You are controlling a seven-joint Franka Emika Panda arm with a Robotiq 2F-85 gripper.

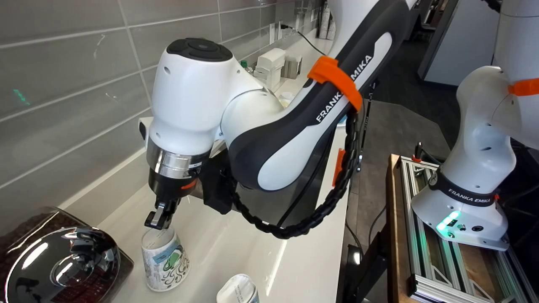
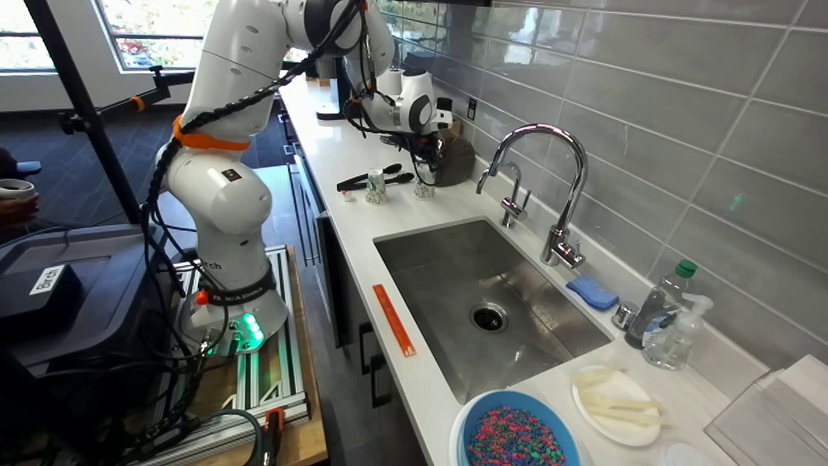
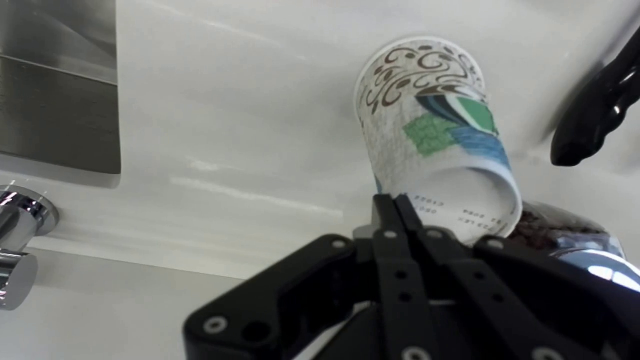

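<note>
An upside-down patterned paper cup (image 1: 166,265) is on the white counter, its base with printed text (image 3: 465,204) facing up. My gripper (image 1: 160,221) is at that base from above. In the wrist view the fingertips of my gripper are shut together at the left edge of the cup's base rim. Whether the thin rim is caught between them is hidden. The cup's side (image 3: 429,123) shows brown swirls and a green and blue print. Another upside-down paper cup (image 1: 237,290) stands apart on the counter, also seen as a cup (image 2: 376,188) in exterior view 2.
A dark jar with a shiny lid (image 1: 63,267) sits close beside the cup, near the tiled wall. Black tongs (image 2: 376,180) lie by the cups. The sink (image 2: 489,303) and the tap (image 2: 570,202) are further along. A stretch of counter between cups and sink is clear.
</note>
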